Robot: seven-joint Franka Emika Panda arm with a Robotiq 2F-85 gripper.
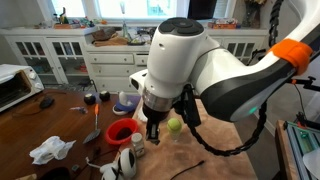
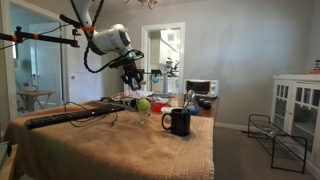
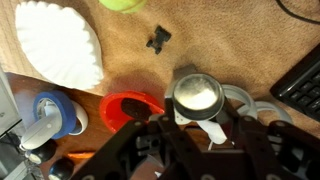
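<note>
In the wrist view a round, silver-topped object [image 3: 198, 94] sits between the fingertips of my gripper, which is shut on it. The object's lower part is mostly hidden beneath its top. Exterior view 1 has my gripper [image 1: 152, 128] above the table, close to the red bowl [image 1: 122, 131] and a small pale jar [image 1: 138, 145]. A yellow-green ball [image 1: 175, 125] rests to the right of the fingers. From the side, the gripper [image 2: 134, 82] hangs clear above the tabletop.
Near the table edge stands a black mug [image 2: 178, 122], and a keyboard [image 2: 75, 117] lies at the left. A white shell-shaped dish [image 3: 60, 45] and a blue tape roll [image 3: 58, 110] are beside the bowl. A white cloth [image 1: 52, 150] lies at left.
</note>
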